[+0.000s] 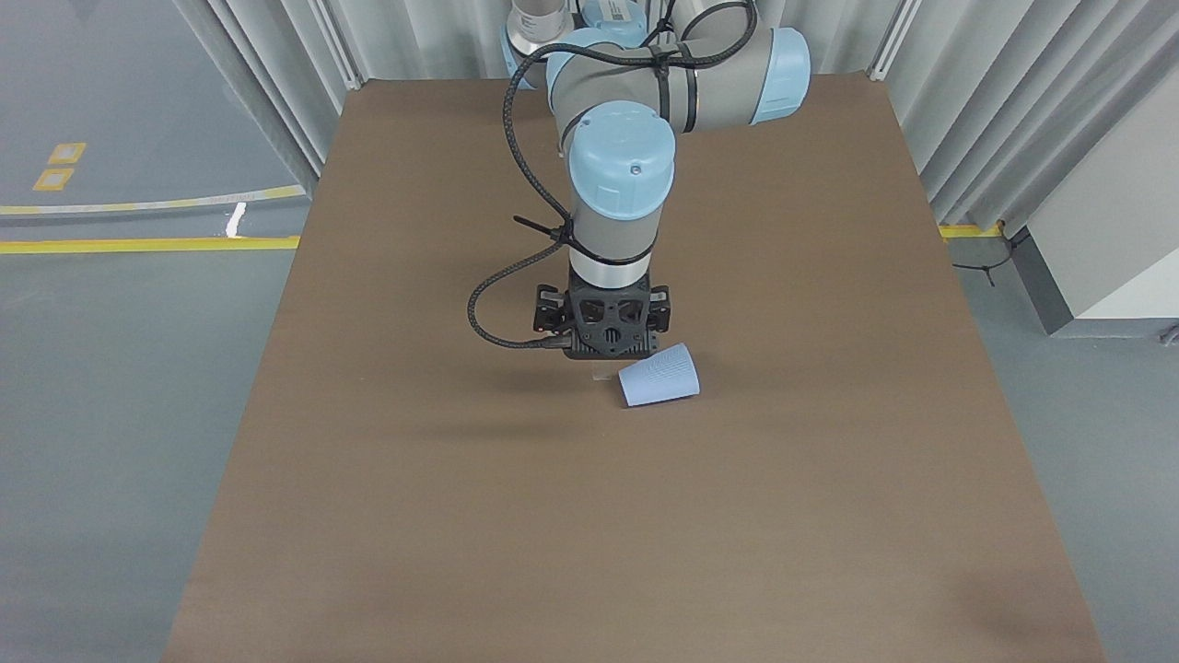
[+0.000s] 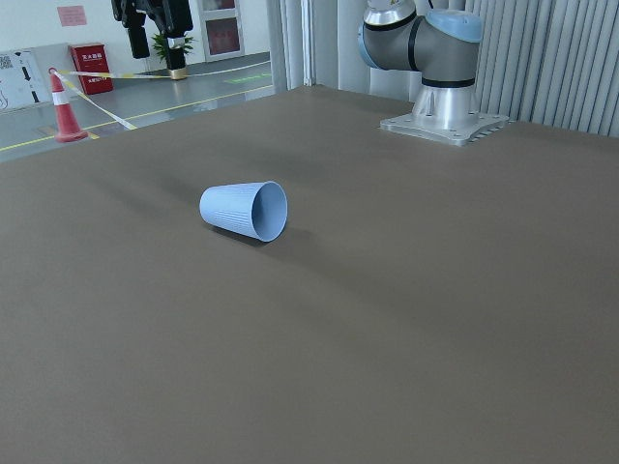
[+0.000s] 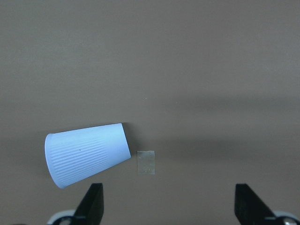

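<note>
A light blue ribbed cup lies on its side on the brown table, just below the gripper in the front view. In the left view the cup shows its open mouth, and the black gripper hangs high at the top, well above the table. In the wrist view the cup lies left of centre, with a small clear patch beside it. The gripper's two black fingers stand wide apart at the bottom edge, with nothing between them.
The table is otherwise bare all around the cup. The robot's base stands at the table's back. Beyond the edges are floor, curtains, a white block at the right and a traffic cone.
</note>
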